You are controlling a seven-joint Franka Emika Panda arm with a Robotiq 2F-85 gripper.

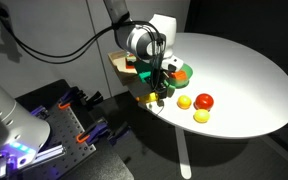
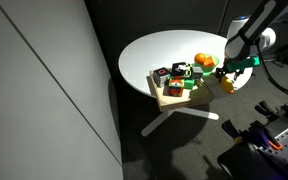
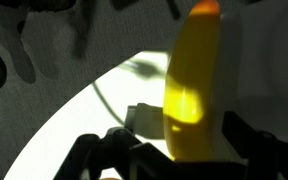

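A long yellow item with an orange tip, shaped like a banana (image 3: 191, 75), runs up the middle of the wrist view. In exterior view 1 the banana (image 1: 149, 98) lies at the near edge of the white table. My gripper is partly open, one finger on each side of the banana's near end. A dark gap shows between the banana and the right finger; the left finger is close to its side. From exterior view 2, the gripper (image 2: 223, 73) is low over the table edge by the banana (image 2: 228, 86).
A green bowl (image 1: 190, 80) with orange and red items stands just behind the gripper. To the right lie a red round fruit (image 1: 205, 101) and yellow ones (image 1: 201, 116). A wooden rack (image 2: 189, 98) holds several colored boxes. The table's right side (image 1: 254, 80) is otherwise clear.
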